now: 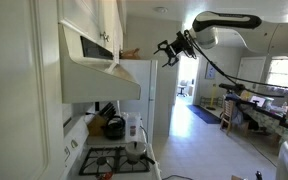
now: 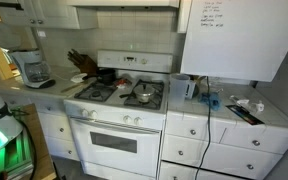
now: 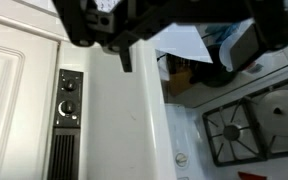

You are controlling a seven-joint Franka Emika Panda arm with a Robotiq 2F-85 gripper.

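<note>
High in the air, to the right of the white range hood [image 1: 96, 82], my gripper [image 1: 164, 54] stands open with nothing between its fingers. Its dark fingers reach in from the top of the wrist view, spread apart. Below them, that view shows the hood's dark control knobs [image 3: 70, 95] on the left. The stove burner [image 3: 231, 132] and part of a metal pot [image 3: 282, 112] are visible at the right. From exterior view 2, the pot [image 2: 144, 93] sits on the white stove [image 2: 119, 125]; the gripper itself is out of that view.
A knife block [image 2: 85, 63] and a coffee maker [image 2: 35, 72] stand on the left counter. To the stove's right are a clear pitcher [image 2: 179, 88] and loose items on the counter. White cabinets flank the hood. The floor [image 1: 194, 150] right of the stove is mostly clear.
</note>
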